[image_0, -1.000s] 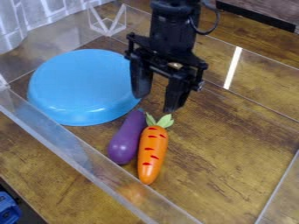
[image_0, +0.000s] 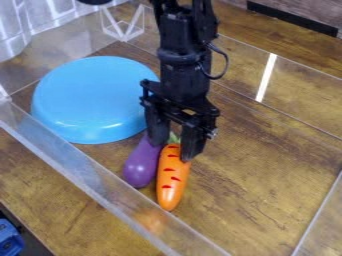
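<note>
My black gripper (image_0: 173, 130) hangs from the top centre, its fingers low over the tops of a purple eggplant (image_0: 139, 168) and an orange carrot (image_0: 173, 182). The two vegetables lie side by side on the wooden surface, the carrot to the right. The fingers partly cover their upper ends; I cannot tell whether they touch them or how far the fingers stand open.
A blue round object (image_0: 87, 95), like an upturned bowl or plate, lies left of the gripper. A clear rail or wall (image_0: 76, 185) runs diagonally along the lower left. The wooden surface (image_0: 267, 150) at the right is clear.
The gripper has come down toward the near side, over the tops of the vegetables, and looks narrower. The vegetables and blue object have stayed in place.
</note>
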